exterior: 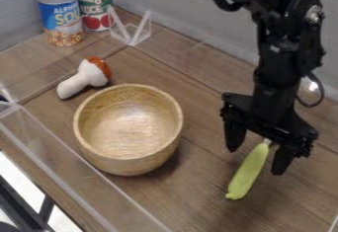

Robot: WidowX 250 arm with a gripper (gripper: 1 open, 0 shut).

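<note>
The black gripper (258, 149) hangs low over a spoon-like utensil with a pale green handle, lying on the wooden table with its upper end hidden under the fingers. The fingers stand apart, one each side of that upper end. A wooden bowl (126, 130) is to the left of the gripper.
A white and orange toy (82, 79) lies behind the bowl. Two cans, a soup can (62, 21) and a red can (95, 6), stand in the back left corner. The middle back of the table (172, 73) is clear.
</note>
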